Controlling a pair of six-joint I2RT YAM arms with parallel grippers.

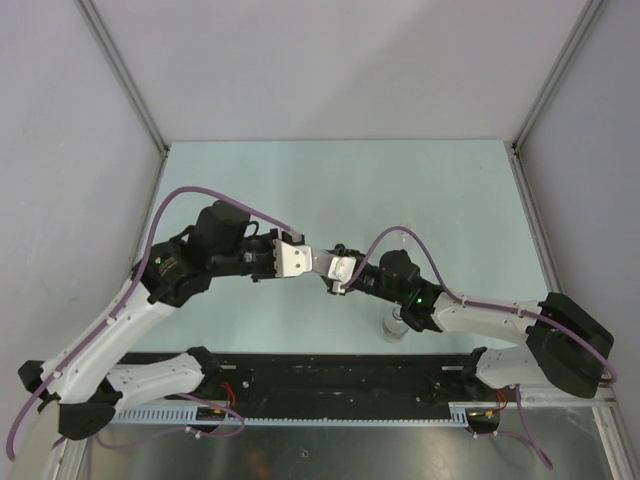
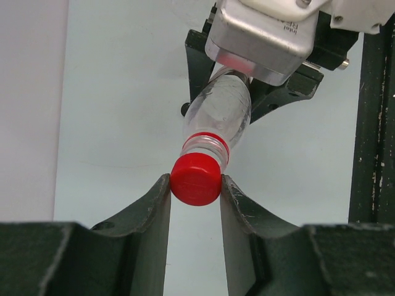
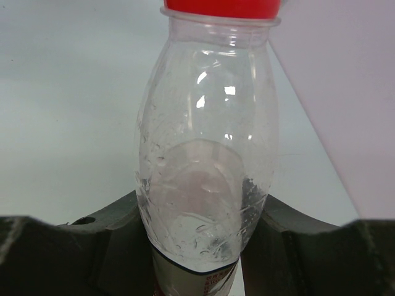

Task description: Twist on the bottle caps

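A clear plastic bottle with a label low down is gripped by my right gripper, its fingers round the body. A red cap sits at the bottle's mouth, held at the tips of my left gripper, which is shut on it. In the right wrist view the red cap shows at the top of the bottle neck. Whether it is threaded on I cannot tell. The two grippers face each other above the middle of the table.
Another clear bottle stands on the table at the front right, under my right arm, and a small clear object lies behind that arm. The back of the table is clear.
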